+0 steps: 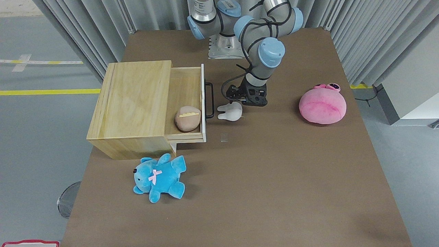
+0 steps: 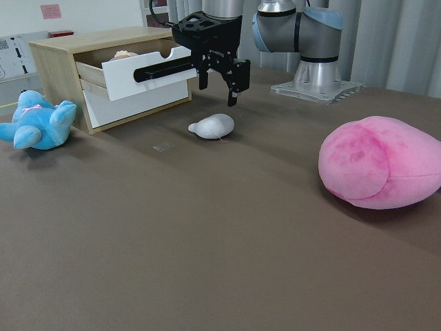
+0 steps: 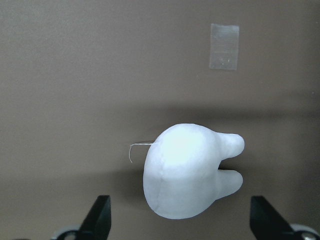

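A small white plush with two short prongs (image 1: 229,111) lies on the brown table just right of the open drawer; in the left view (image 2: 211,126) and centred low in the wrist view (image 3: 182,170). My black gripper (image 1: 247,98) hangs just above and behind it, fingers pointing down (image 2: 219,81). In the wrist view its two fingers stand wide apart at the bottom edge with nothing between them, so it is open.
A wooden box (image 1: 127,98) has its drawer out, holding a beige round toy (image 1: 187,122). A blue bear (image 1: 162,181) lies at the front left, a pink plush (image 1: 322,107) at the right. The front and middle table are mostly clear.
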